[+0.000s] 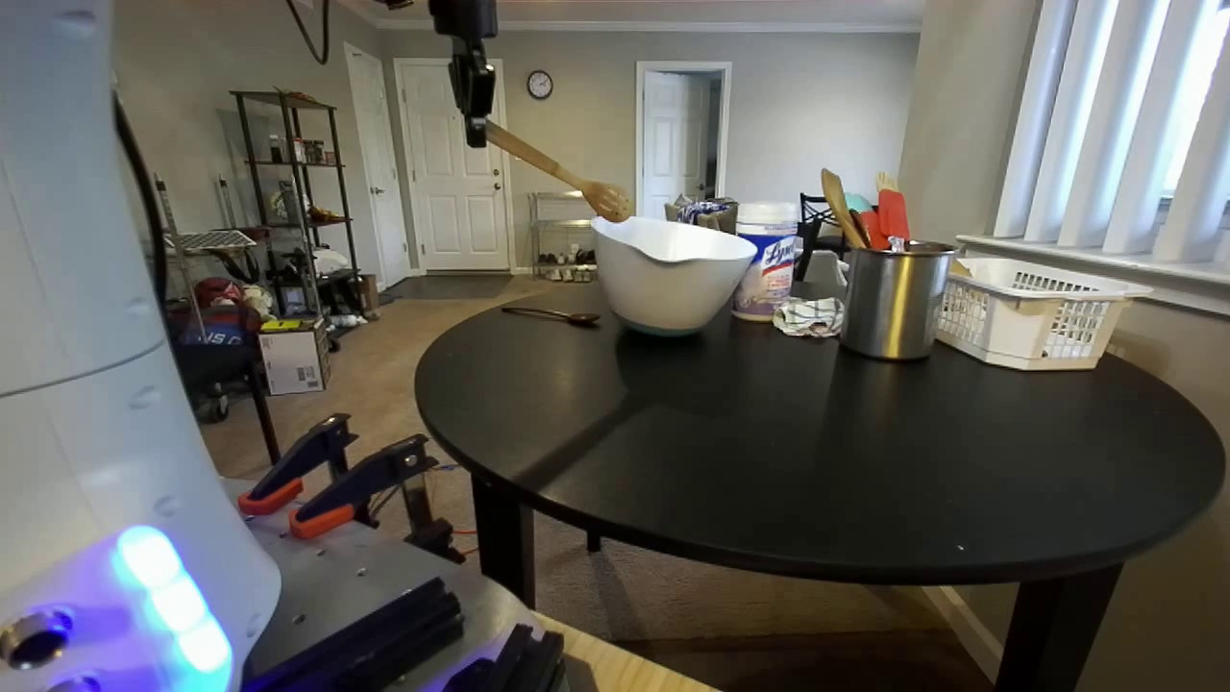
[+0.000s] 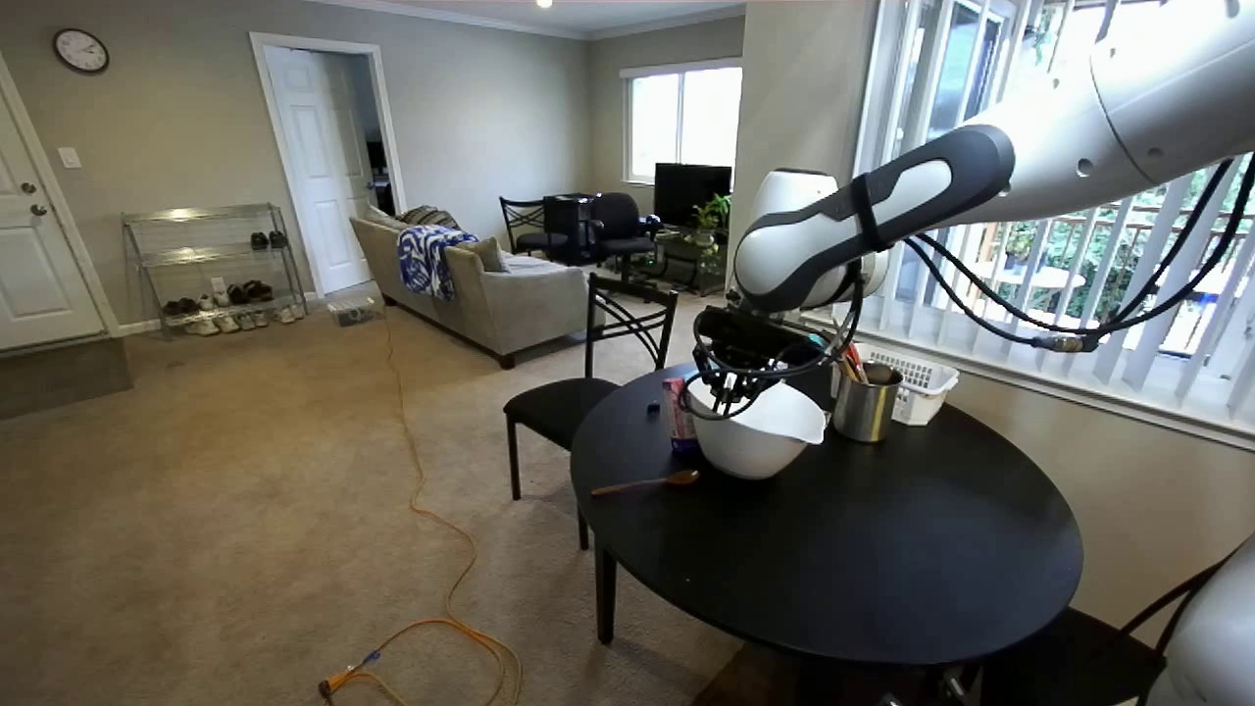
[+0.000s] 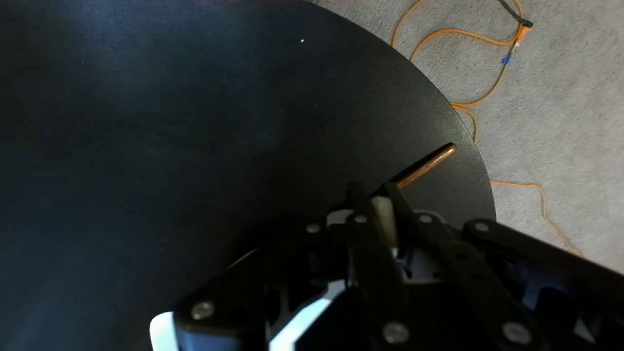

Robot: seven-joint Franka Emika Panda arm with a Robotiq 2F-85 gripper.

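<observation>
High over the table, my gripper [image 1: 475, 136] is shut on the handle of a light wooden spoon [image 1: 551, 169] with a slotted head. The handle slants down, and its head shows at the left rim of a white mixing bowl [image 1: 669, 277]; whether they touch I cannot tell. Upright on the table, the bowl shows a spout. A darker wooden spoon [image 2: 647, 482] lies flat beside the bowl. In the wrist view, part of the pale handle [image 3: 384, 217] shows between the fingers, and the dark spoon's handle [image 3: 430, 165] reaches out beyond them.
Behind the bowl stand a Lysol wipes tub [image 1: 766, 263] and a crumpled cloth [image 1: 809, 317]. A steel canister [image 1: 894, 302] of utensils and a white basket [image 1: 1015, 311] sit towards the window. The front of the round black table [image 1: 830, 461] is clear.
</observation>
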